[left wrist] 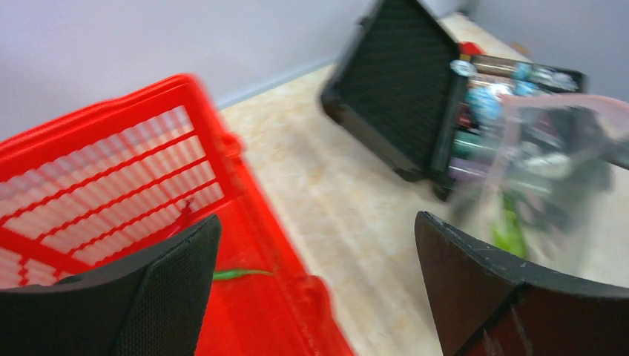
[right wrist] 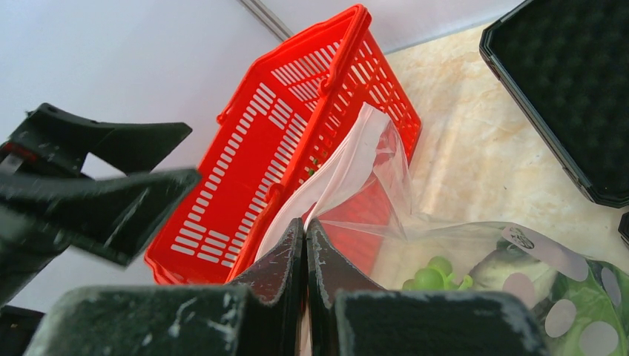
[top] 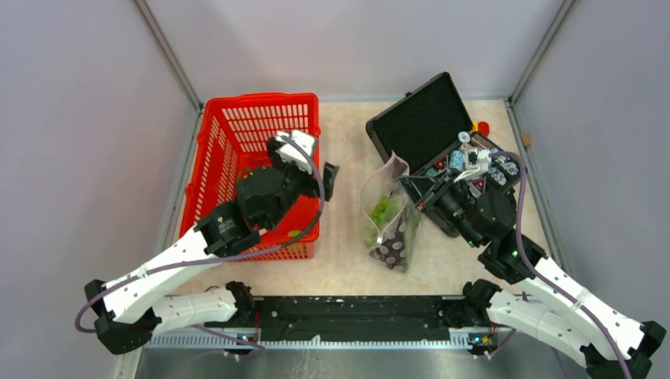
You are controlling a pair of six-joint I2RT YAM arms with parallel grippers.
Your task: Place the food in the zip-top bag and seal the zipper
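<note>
The clear zip top bag (top: pixel 407 245), with pale polka dots on its lower part, stands with its mouth spread on the table. Green grapes (right wrist: pixel 430 279) show through its film. My right gripper is shut on the bag's pale rim, which runs in between its fingertips. Over the right side of the red basket (top: pixel 197 170), my left gripper stands open with nothing between its fingers. Inside the basket, a thin green vegetable (left wrist: pixel 241 274) lies below those fingers; the left arm covers much of the basket's contents in the top view.
Behind and right of the bag stands an open black case (top: pixel 423 118), its tray (top: pixel 494 166) full of small items and partly under the right arm. Bare table (top: pixel 344 142) lies between basket and bag.
</note>
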